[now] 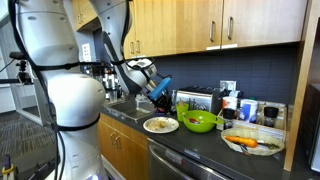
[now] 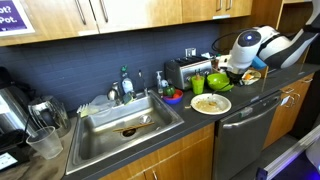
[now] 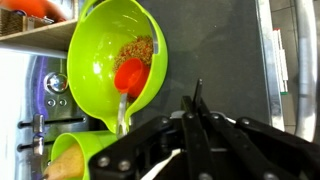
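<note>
My gripper shows at the bottom of the wrist view, its dark fingers drawn together to a narrow point. Whatever may be between them is too dark and small to make out. In the first exterior view the gripper (image 1: 165,104) hangs above the counter, by the white plate (image 1: 160,126) and left of the green bowl (image 1: 201,123). Seen from the wrist, the bowl (image 3: 91,60) holds brown grains (image 3: 137,48) and a red scoop (image 3: 131,75) whose pale handle crosses the rim. Part of a white surface lies beneath the gripper.
A green container (image 3: 85,150) with a tan object inside stands beside the bowl. The toaster (image 2: 183,72) is at the back wall. To the right, a tray of vegetables (image 1: 252,148) sits on the counter; the sink (image 2: 120,138) is on the far left. Dark counter is otherwise bare beside the bowl.
</note>
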